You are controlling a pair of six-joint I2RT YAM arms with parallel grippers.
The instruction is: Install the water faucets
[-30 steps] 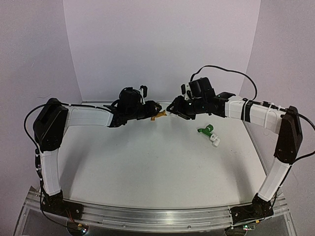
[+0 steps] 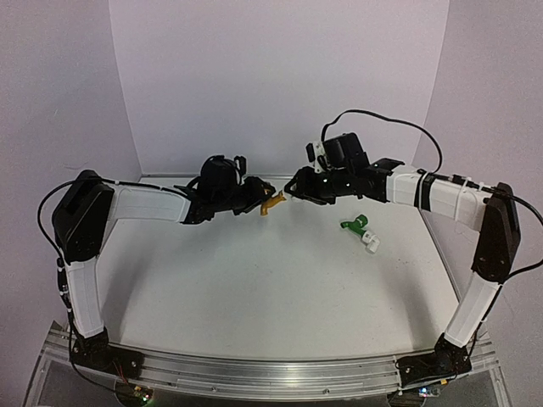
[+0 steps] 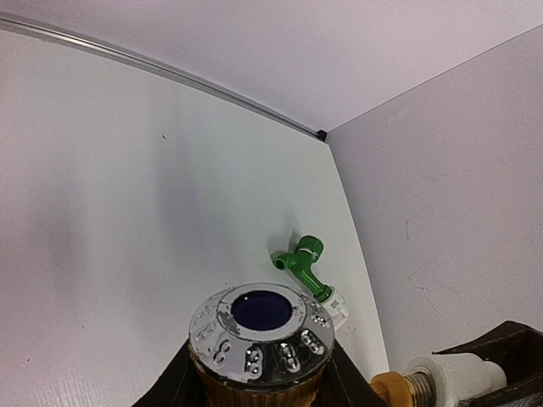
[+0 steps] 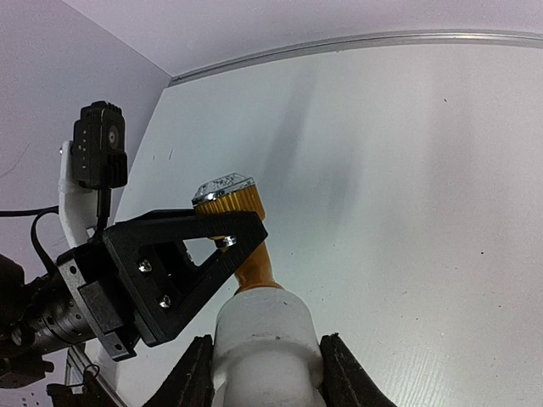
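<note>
An orange faucet (image 2: 270,203) with a chrome-topped knob (image 3: 261,326) is held in the air over the table, my left gripper shut on that knob. Opposite it, my right gripper is shut on a white pipe fitting (image 4: 267,331). The faucet's threaded end (image 3: 422,388) meets the mouth of the fitting, and some thread still shows between orange and white. In the right wrist view the orange body (image 4: 254,270) runs straight into the fitting. How deep the thread sits inside is hidden.
A green faucet (image 2: 355,225) joined to a white fitting (image 2: 371,242) lies on the table at the right, below the right arm. The rest of the white tabletop (image 2: 254,288) is clear. Walls rise behind and at both sides.
My left gripper has dipped and shifted slightly left, and the orange faucet has turned so that its spout hangs lower. My right gripper has edged slightly left. The green faucet has not moved.
</note>
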